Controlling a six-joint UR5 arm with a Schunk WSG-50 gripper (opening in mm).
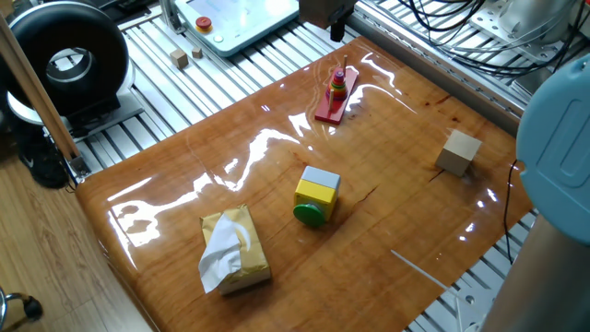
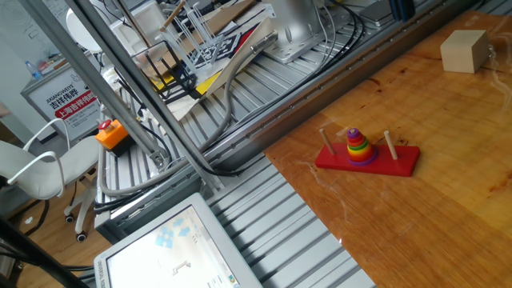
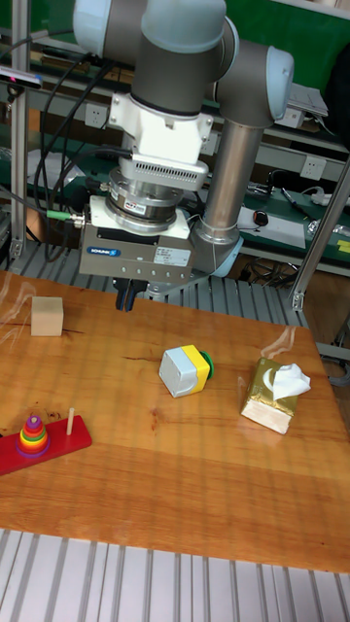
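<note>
My gripper [image 3: 127, 298] hangs above the table on the arm's side in exterior view 3, fingers pointing down; whether its fingers are apart does not show. Only its fingers and part of its body enter exterior view 1, at the top edge. A red board [image 2: 369, 166] with pegs carries a stack of coloured rings [image 2: 359, 147]. Mid-table lies a grey and yellow block [image 1: 317, 189] with a green round end [image 1: 310, 215]. A plain wooden cube [image 1: 458, 152] stands apart from it. The gold tissue box [image 1: 241, 258] has a white tissue sticking out. The gripper touches none of these.
Wide bare stretches of the wooden table [image 3: 156, 466] separate the objects. A teach pendant [image 2: 176, 252] lies on the slatted metal surface beside the table, with two small wooden blocks [image 1: 180, 59] nearby. Cables run along the frame behind.
</note>
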